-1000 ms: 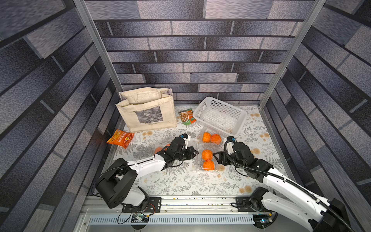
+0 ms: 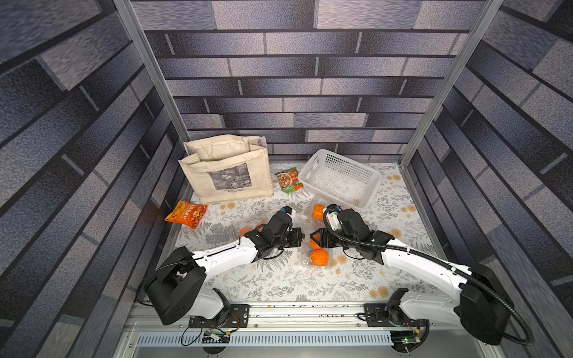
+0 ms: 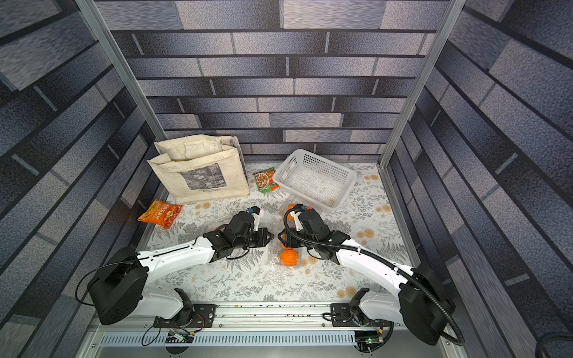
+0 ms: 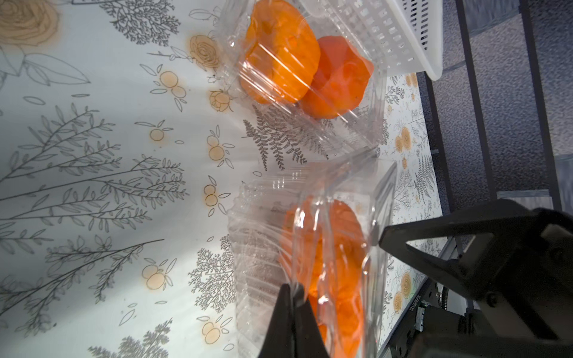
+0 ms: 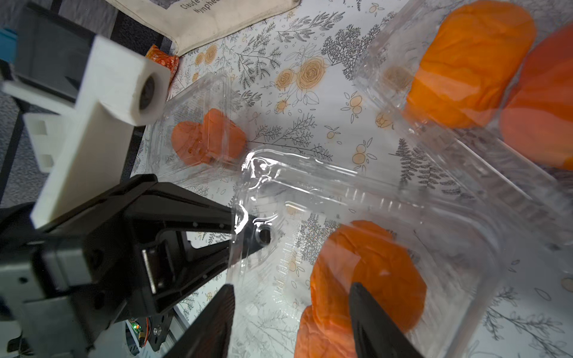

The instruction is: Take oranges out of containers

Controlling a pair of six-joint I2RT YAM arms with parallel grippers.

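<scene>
A clear plastic container with two oranges stands between my grippers at mid-table. My left gripper is shut on its thin left wall. My right gripper is part open over the same container, with no orange between its fingers. One orange lies just beyond its right finger; the other orange shows lower, partly cut off. In the top left view the front orange is plain, while my right gripper partly covers the one behind. A second clear container holds oranges behind.
A third clear container with oranges sits left, partly under my left arm. The white basket is empty at the back right. A cloth bag, green packet and orange snack bag stand around the back and left.
My right gripper has moved left, from beside the middle container to over it. The left gripper and that container shifted slightly left together.
</scene>
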